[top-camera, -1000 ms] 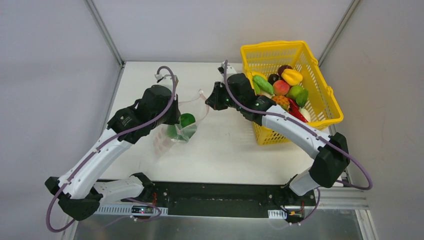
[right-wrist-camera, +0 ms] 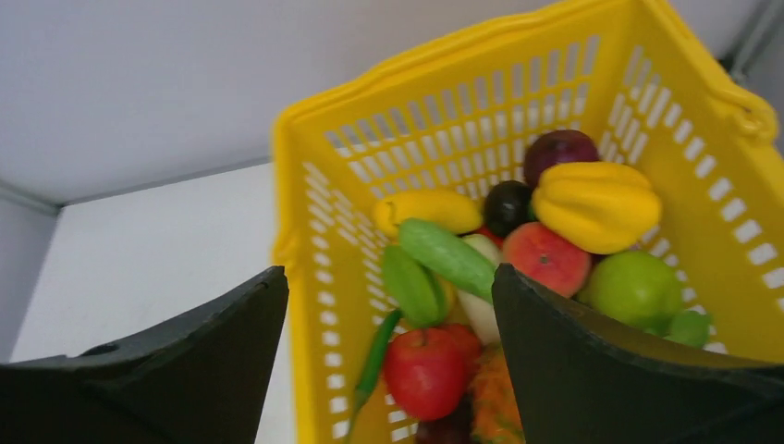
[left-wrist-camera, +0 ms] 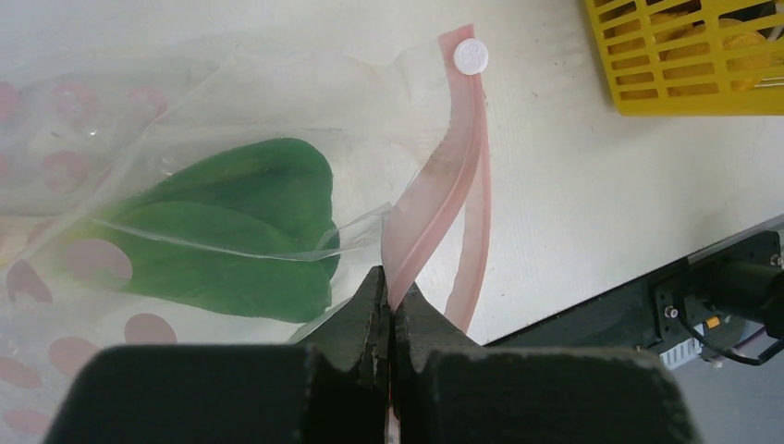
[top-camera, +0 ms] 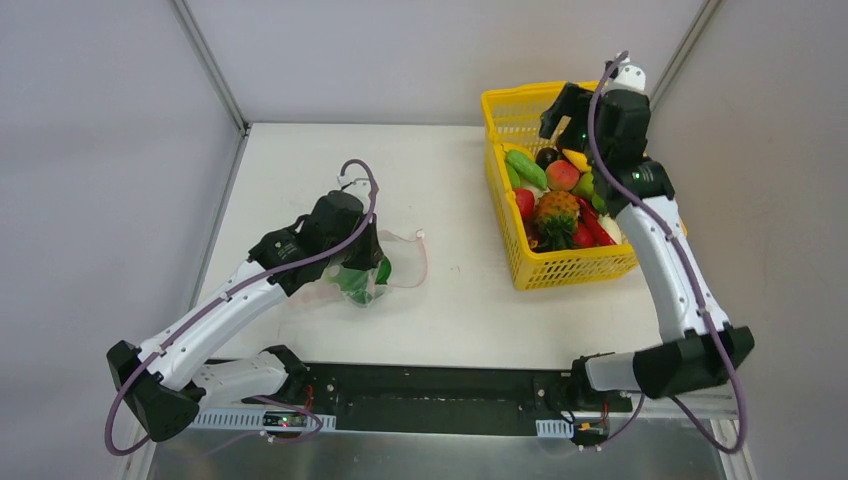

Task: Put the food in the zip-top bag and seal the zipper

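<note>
The clear zip top bag [left-wrist-camera: 231, 83] lies on the table with a leafy green vegetable [left-wrist-camera: 240, 240] inside it. My left gripper is shut on the bag's pink zipper edge [left-wrist-camera: 430, 203]. Over the yellow basket [top-camera: 520, 265] at the right is my right gripper [top-camera: 555, 115], open, with nothing seen between its fingers. In the right wrist view the basket holds food: a yellow pepper [right-wrist-camera: 596, 205], a peach [right-wrist-camera: 545, 257], a red apple [right-wrist-camera: 423, 375], a green apple [right-wrist-camera: 633, 291] and several others.
The white table [top-camera: 460, 330] is clear in front of the basket and at the back left. Walls [top-camera: 160, 150] close in the workspace at left, back and right.
My right gripper has left the bag, swung up and right over the basket, and opened. The left gripper and bag have shifted slightly right.
</note>
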